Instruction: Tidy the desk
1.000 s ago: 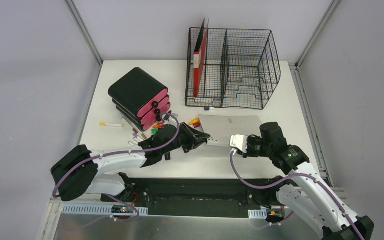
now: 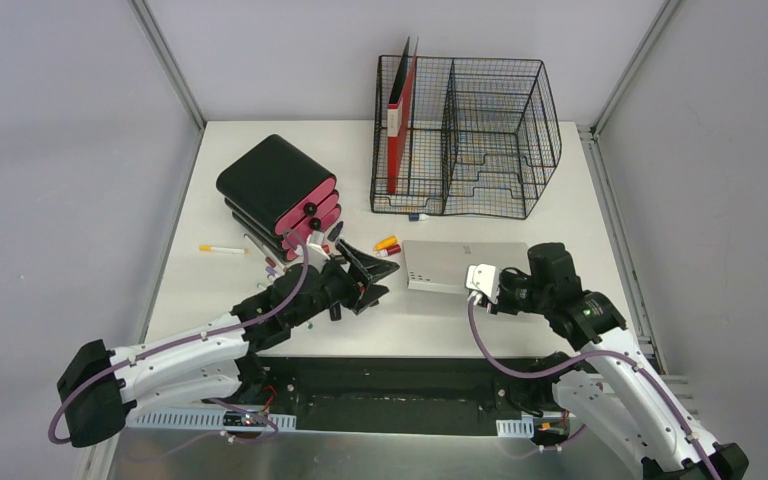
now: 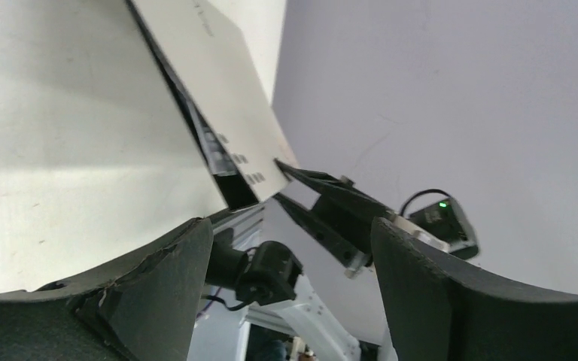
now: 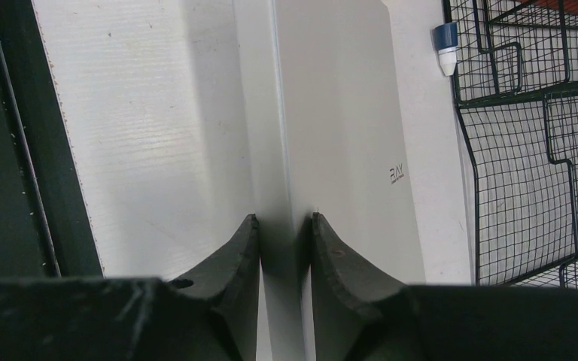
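A flat light-grey slab marked RAY (image 2: 450,258) (image 4: 354,120) lies along the front right of the white desk, its near edge lifted slightly. My right gripper (image 2: 490,295) is shut on that edge. My left gripper (image 2: 385,280) stands open just left of the slab, nothing between its fingers. Markers (image 2: 223,250) and small stationery items lie scattered at the left, partly hidden by the left arm. A stack of black-and-pink cases (image 2: 270,185) sits at the back left.
A black wire rack (image 2: 500,135) stands at the back, a red folder (image 2: 396,160) upright in its left compartment. A small blue-capped bottle (image 4: 445,41) lies at the rack's front. Walls border the desk.
My left gripper has opened out and moved left, away from the slab's left end. The right gripper and slab have shifted slightly to the right.
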